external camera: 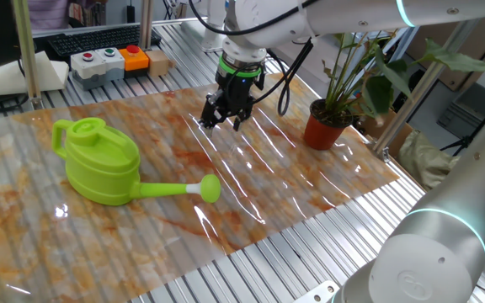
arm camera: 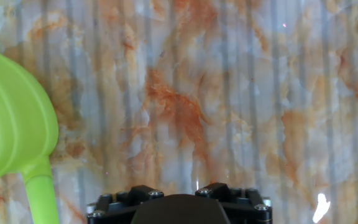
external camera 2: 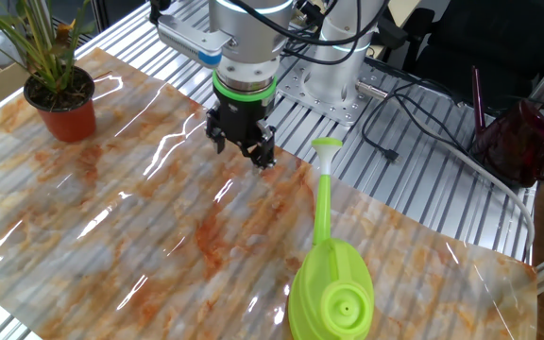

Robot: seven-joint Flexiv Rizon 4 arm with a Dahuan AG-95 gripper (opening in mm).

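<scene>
A bright green watering can [external camera: 101, 164] stands upright on the marbled sheet, its long spout pointing toward the middle of the table. Exterior view 2 has the same watering can [external camera 2: 331, 288] at the lower right, and part of its body [arm camera: 14, 115] shows at the left of the wrist view. My gripper [external camera: 222, 124] points down above the sheet, well apart from the can. Its fingers are spread, with nothing between them in exterior view 2, where the gripper [external camera 2: 241, 154] hangs left of the spout's end. A potted plant [external camera: 323, 126] stands on the far side.
Control boxes with buttons [external camera: 108, 64] and a keyboard [external camera: 91, 38] lie behind the sheet. A dark red pitcher [external camera 2: 516, 142] and loose cables [external camera 2: 442, 123] are off to one side. Bare sheet [arm camera: 179, 112] lies in front of the gripper.
</scene>
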